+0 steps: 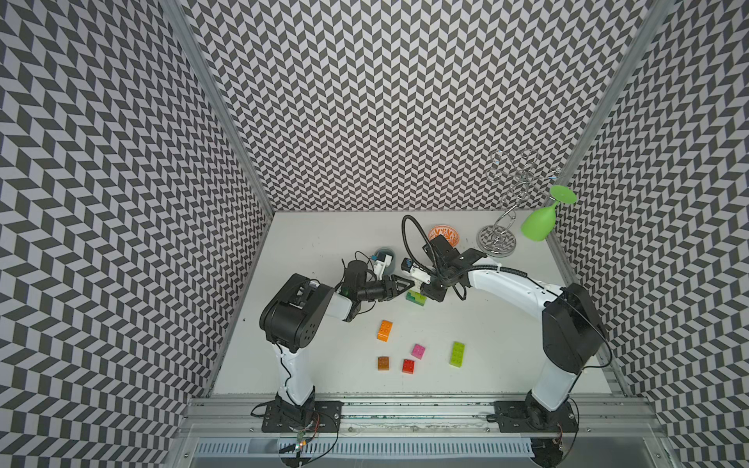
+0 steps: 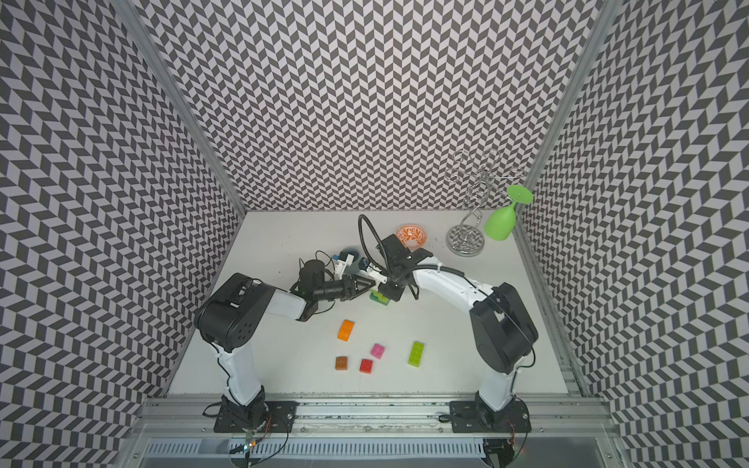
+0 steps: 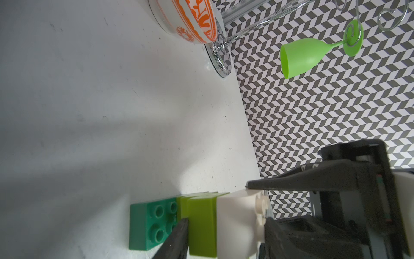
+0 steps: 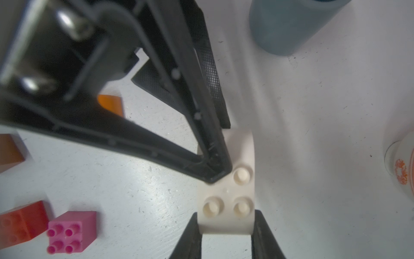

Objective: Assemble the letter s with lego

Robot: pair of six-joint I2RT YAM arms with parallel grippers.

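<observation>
My right gripper is shut on a white brick [image 4: 235, 190], raised over the table; my left gripper [image 1: 402, 284] meets it from the left, its tips at the brick, its grip hard to tell. In the left wrist view a light green brick [image 3: 202, 224] adjoins the white one, with a dark green brick [image 3: 146, 224] behind; whether they are joined I cannot tell. An orange brick [image 1: 384, 330], brown brick [image 1: 383, 362], red brick [image 1: 408, 366], pink brick [image 1: 418, 351] and long green brick [image 1: 457, 354] lie loose at the front.
At the back stand an orange-patterned bowl [image 1: 443, 233], a blue-grey cup [image 4: 293, 23] and a metal stand [image 1: 497, 240] with a green goblet [image 1: 538, 224]. The table's left part and back left are clear.
</observation>
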